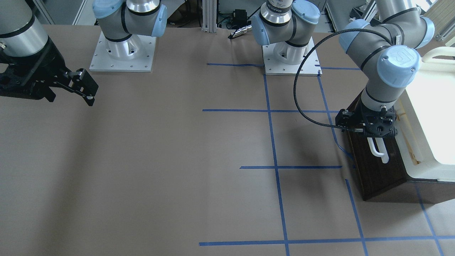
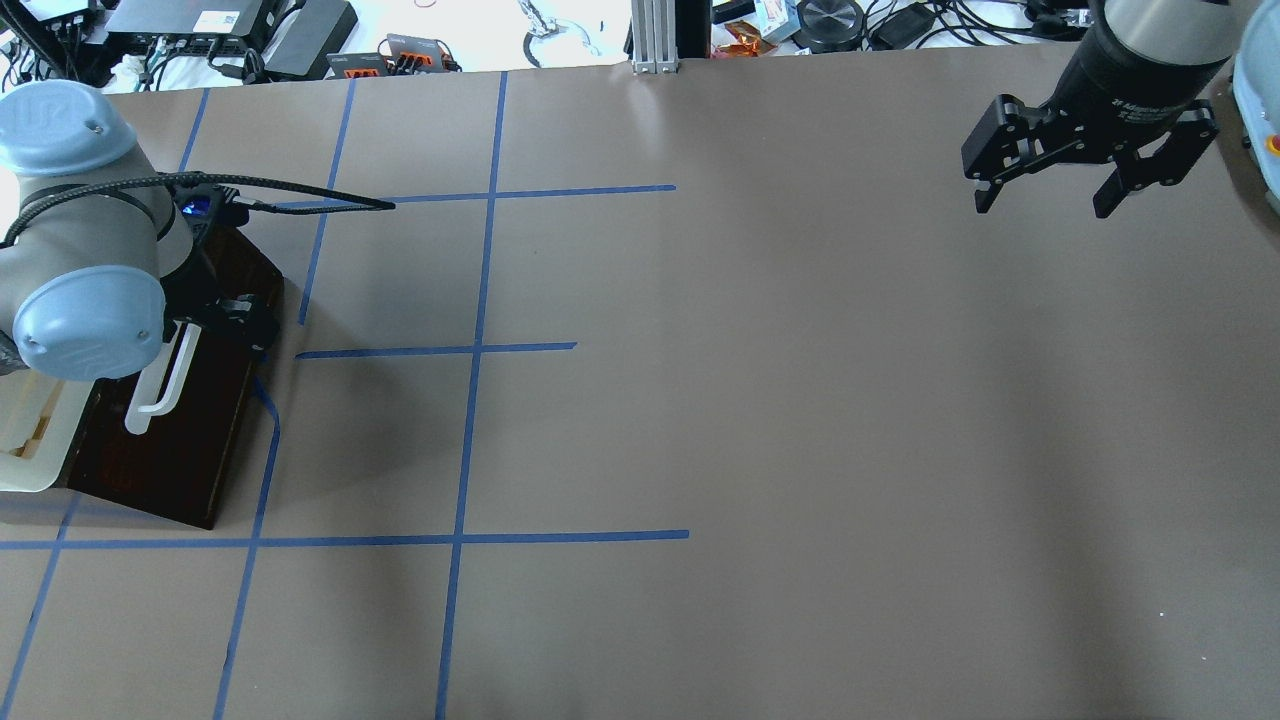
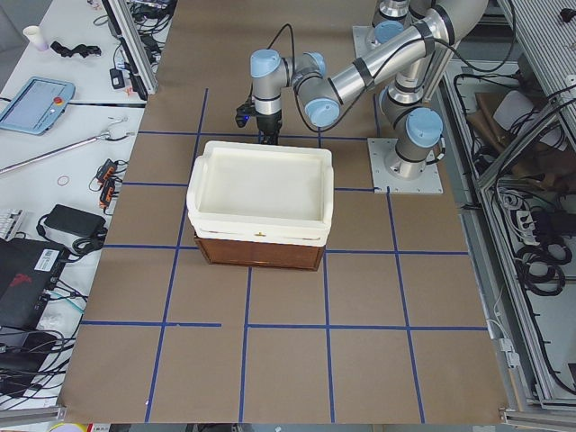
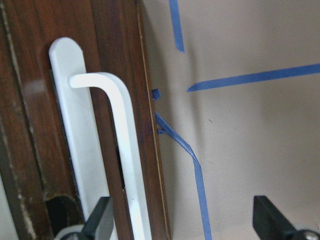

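Note:
A dark wooden box (image 1: 375,179) carries a white handle bar (image 4: 131,165) on its side, with a white tray (image 3: 259,193) on top. My black gripper (image 1: 367,128) hangs over that handle, shown in the front and top views. In the left wrist view its two fingertips (image 4: 210,225) sit at the bottom edge, wide apart, one beside the handle and the other over the bare table. The gripper is open. Whether it touches the handle I cannot tell.
Other robot arms stand nearby, one with a black gripper (image 2: 1086,156) over the table. The taped table (image 1: 192,149) is otherwise clear. Cables and equipment line the table's edges.

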